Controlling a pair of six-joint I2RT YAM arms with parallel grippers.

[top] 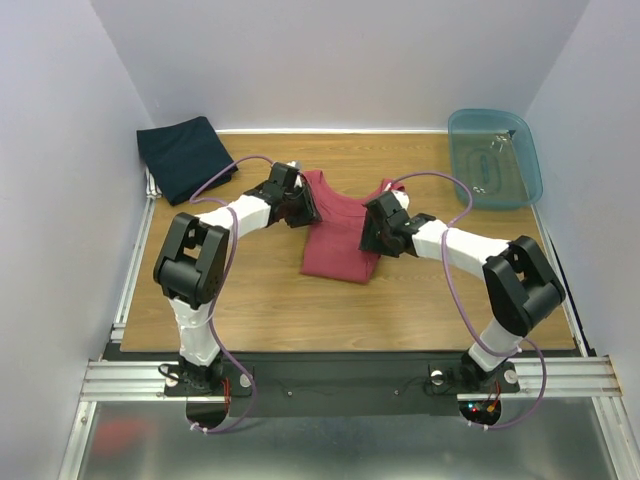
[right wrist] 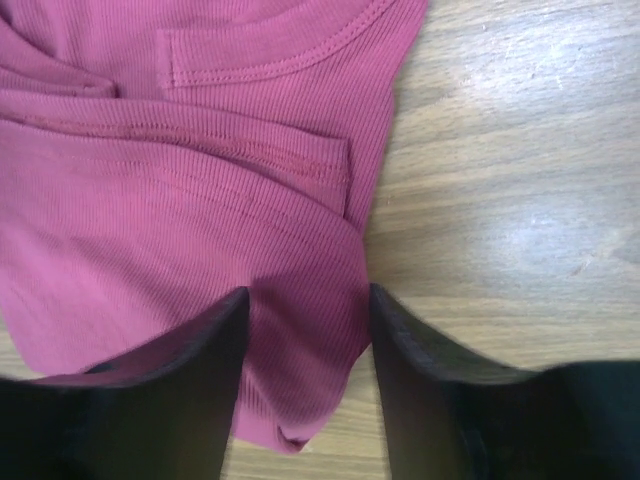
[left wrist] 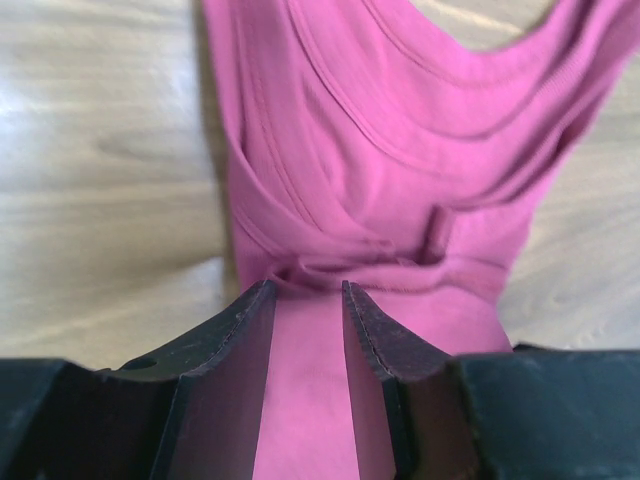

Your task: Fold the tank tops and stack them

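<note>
A maroon tank top [top: 336,250] lies on the wooden table, its hem end folded toward the straps; the maroon fabric [left wrist: 360,140] fills much of the left wrist view. My left gripper is low over the fold at the garment's left edge, fingers slightly apart on the cloth. My right gripper is at the lower right edge of the folded part [right wrist: 170,230], fingers apart, one over the cloth and the other by its edge. Whether either holds fabric is not clear.
A dark folded cloth [top: 180,155] lies at the back left. A translucent bin [top: 470,180] stands at the back right. The table [top: 420,310] is bare in front and at the sides.
</note>
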